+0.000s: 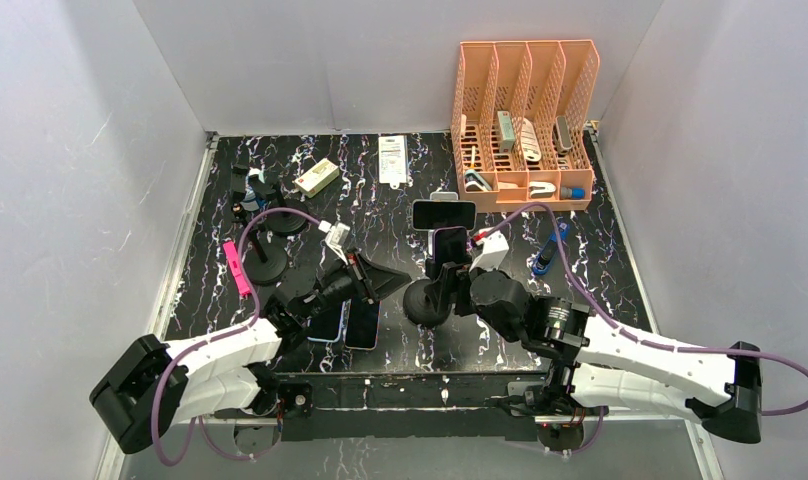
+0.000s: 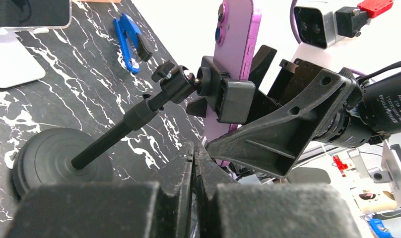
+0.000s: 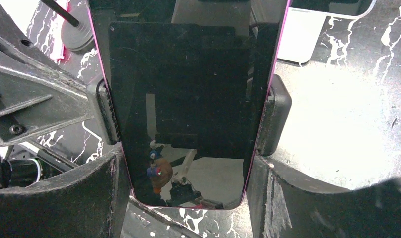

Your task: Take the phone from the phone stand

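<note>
A pink phone (image 2: 238, 34) with dark screen (image 3: 183, 99) sits in the black clamp of the phone stand (image 2: 233, 99), whose round base (image 2: 54, 158) rests on the marble table. My right gripper is shut on the phone's lower end. My left gripper is left of the stand in the top view (image 1: 385, 285); in its wrist view the fingertips lie close together with nothing seen between them, below and left of the clamp.
Another phone on a stand (image 1: 443, 215) stands behind. An orange organizer (image 1: 520, 70) is at the back right, a blue tool (image 1: 550, 250) at right. Two phones (image 1: 362, 325) lie front left; more stands (image 1: 265, 260) stand left.
</note>
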